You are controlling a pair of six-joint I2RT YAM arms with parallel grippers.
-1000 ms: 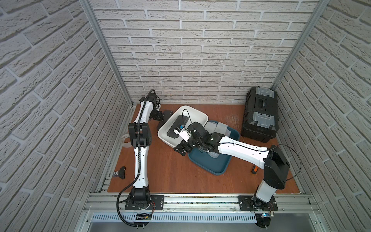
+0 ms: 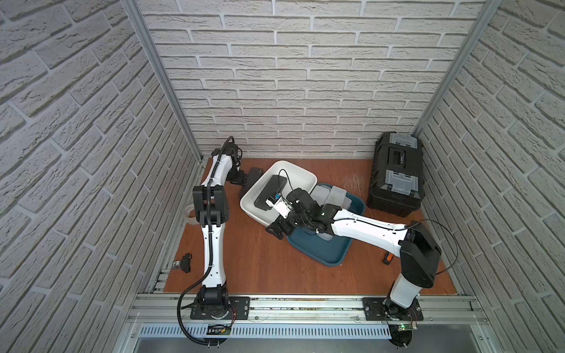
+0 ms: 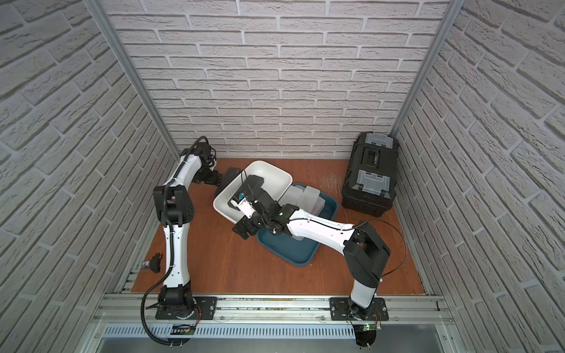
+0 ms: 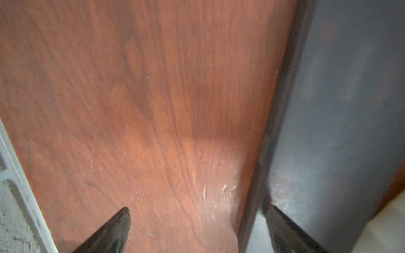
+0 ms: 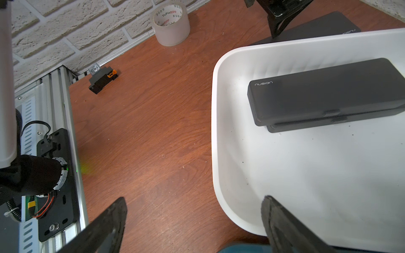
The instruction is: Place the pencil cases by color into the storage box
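Observation:
A dark grey pencil case (image 4: 333,118) lies on the table at the back left, left of the white box (image 2: 303,176). My left gripper is open low beside it, one finger over or against the case's edge. The white box holds stacked dark grey cases (image 5: 320,88). The blue box (image 2: 317,253) holds several light-coloured cases (image 2: 335,196). My right gripper is open above the front-left of the boxes, nothing between its fingers.
A black toolbox (image 2: 397,176) stands at the back right. A tape roll (image 5: 170,29) and a small black device (image 5: 101,80) lie along the left edge. The front-middle table is clear.
The left arm has shifted very slightly near the dark case at the back left. The right arm is nearly still.

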